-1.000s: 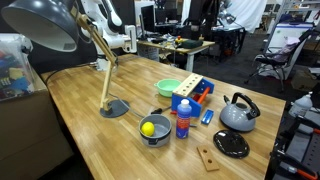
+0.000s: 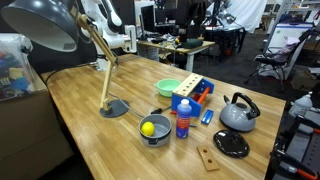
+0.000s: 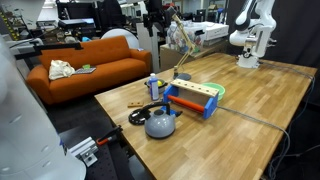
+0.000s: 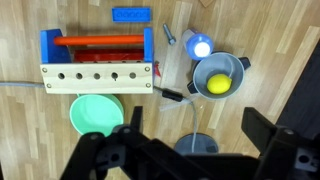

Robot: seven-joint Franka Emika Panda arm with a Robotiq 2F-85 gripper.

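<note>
My gripper stands open high above the table, its two dark fingers wide apart and nothing between them. Below it in the wrist view are a grey pot [image 4: 214, 88] with a yellow lemon [image 4: 220, 84] inside, and a white-capped blue bottle [image 4: 199, 46] beside the pot. To the left lie a toolbox [image 4: 98, 76] with blue ends and an orange-red bar, and a green bowl [image 4: 97, 114]. A blue block [image 4: 131, 15] rests past the toolbox. A dark-handled tool [image 4: 173, 95] lies between toolbox and pot.
A grey kettle [image 2: 239, 113] and a black round plate [image 2: 231, 144] occupy the table's right side in exterior view 1. Near them lies a flat wooden piece [image 2: 208, 158]. A tall desk lamp [image 2: 106, 88] rises at the left. The table's far stretch is clear.
</note>
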